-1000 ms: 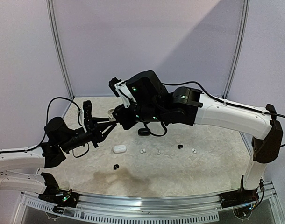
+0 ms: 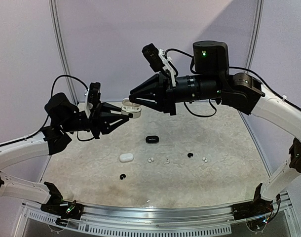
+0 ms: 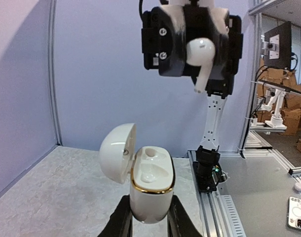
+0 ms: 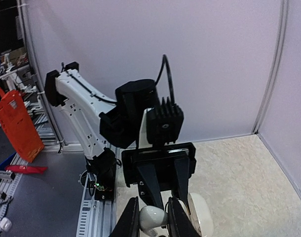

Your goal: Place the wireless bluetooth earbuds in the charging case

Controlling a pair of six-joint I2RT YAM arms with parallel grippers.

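An open white charging case with a gold rim (image 3: 150, 187) is held upright in the air by my left gripper (image 2: 126, 116), its lid raised and both earbud slots visible and empty in the left wrist view. My right gripper (image 2: 134, 97) is above and right of the case, shut on a white earbud (image 4: 151, 216), seen at the bottom of the right wrist view with the case behind it.
On the table below lie a black case (image 2: 152, 139), a white case (image 2: 126, 157), loose white earbuds (image 2: 151, 159) and black earbuds (image 2: 190, 155). The right arm's raised body spans the upper right.
Both arms have risen; the case moved up and slightly right with my left gripper, and my right gripper moved up and right, uncovering the case in the top view.
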